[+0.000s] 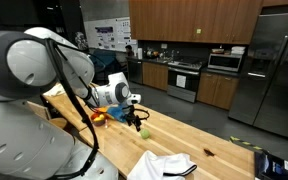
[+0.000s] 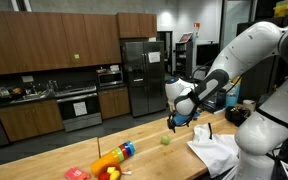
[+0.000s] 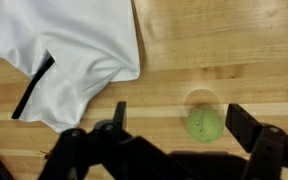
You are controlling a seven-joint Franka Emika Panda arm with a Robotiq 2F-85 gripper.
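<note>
My gripper stands open, its two dark fingertips wide apart at the bottom of the wrist view. A round green object (image 3: 205, 124) shows between them, closer to the right fingertip. In exterior view 1 the green object (image 1: 145, 134) rests on the wooden table, a little below and to the right of the gripper (image 1: 136, 119). From exterior view 2, the gripper (image 2: 178, 122) appears above the table, up and to the right of the green object (image 2: 165, 140). Nothing is held.
A white cloth (image 3: 79, 45) with a black strip lies on the table. Colourful items, including an orange-and-blue cylinder (image 2: 112, 158), a red piece (image 2: 77, 173) and several others, sit together at one side. A small dark thing (image 1: 208, 152) lies apart. Bare wood (image 1: 199, 138) surrounds the green object.
</note>
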